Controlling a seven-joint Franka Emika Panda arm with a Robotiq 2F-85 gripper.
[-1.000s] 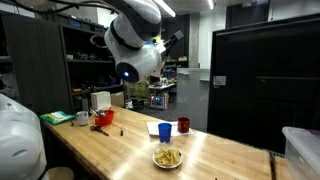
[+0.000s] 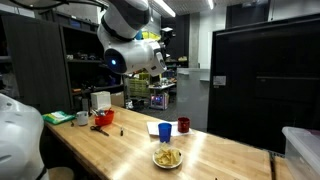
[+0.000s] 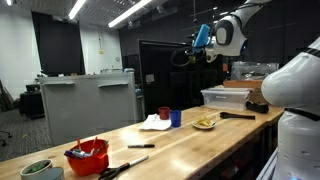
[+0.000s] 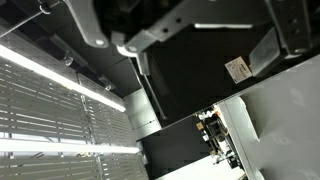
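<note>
My gripper is raised high above the table, far from anything on it. In the wrist view its fingers (image 4: pixel 265 52) stand wide apart at the top, with only background between them. Below it on the wooden table, a blue cup (image 2: pixel 165 132) stands near a red cup (image 2: pixel 183 125). Closer to the front is a white plate (image 2: pixel 157 162) of yellowish food (image 2: pixel 167 155). The second exterior view also has the blue cup (image 3: pixel 175 118), the red cup (image 3: pixel 164 113) and the plate (image 3: pixel 212 125).
A red container (image 3: pixel 87 157) with utensils stands at one end of the table, close to dark-handled scissors (image 3: pixel 124 168). A white sheet (image 3: pixel 155 122) lies by the cups. At the other end is a clear bin (image 3: pixel 227 98). The table between is largely bare.
The wrist and gripper have turned and tilted at the arm's end, staying high up. Objects on the table have not moved.
</note>
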